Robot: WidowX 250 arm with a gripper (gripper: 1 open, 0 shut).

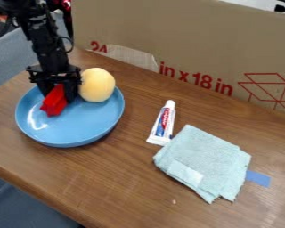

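The black gripper (pixel 60 84) reaches down over the left part of a blue plate (pixel 76 129), shut on a red block (pixel 56 101) that rests tilted on or just above the plate; which of these I cannot tell. The gripper's fingertips are partly hidden around the block. A round pale yellow object (pixel 97 84) sits on the plate's back right, beside the block.
A toothpaste tube (pixel 163 122) lies right of the plate, and a folded light blue cloth (pixel 202 162) lies farther right near blue tape (pixel 258 178). A cardboard wall (pixel 192 36) closes off the back. The front of the wooden table (pixel 121 187) is clear.
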